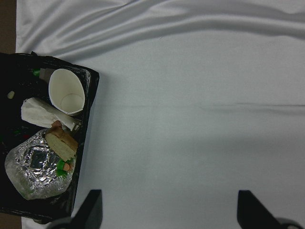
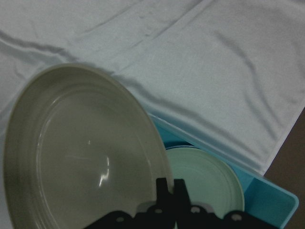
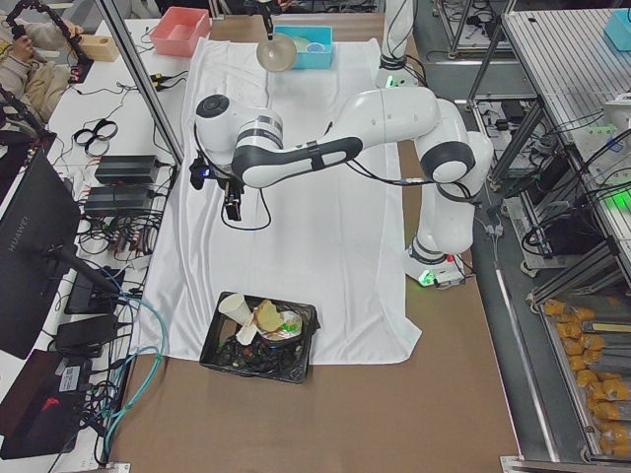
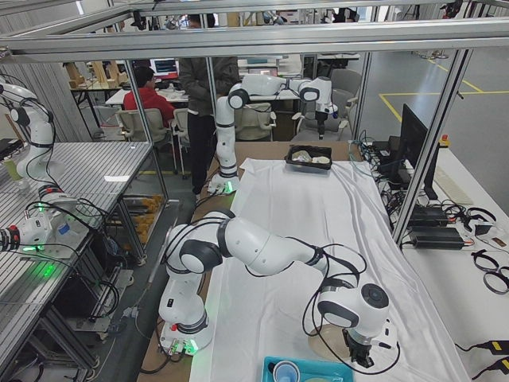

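Note:
In the right wrist view my right gripper is shut on the rim of a beige bowl [image 2: 81, 148], tilted beside a blue bin [image 2: 269, 200] with a pale green round dish [image 2: 202, 174] inside. My left gripper hangs open over the white cloth. To its side, in the left wrist view, a black lined tray [image 1: 55, 207] holds a paper cup [image 1: 64, 88], a crumpled napkin [image 1: 40, 112], bread [image 1: 62, 143] and crumpled foil [image 1: 31, 167].
A red bin [image 3: 179, 30] stands on the side table at the back left. A monitor [image 3: 35, 256], black boxes and cables line the left side. The cloth [image 3: 286, 246] between tray and blue bin is clear.

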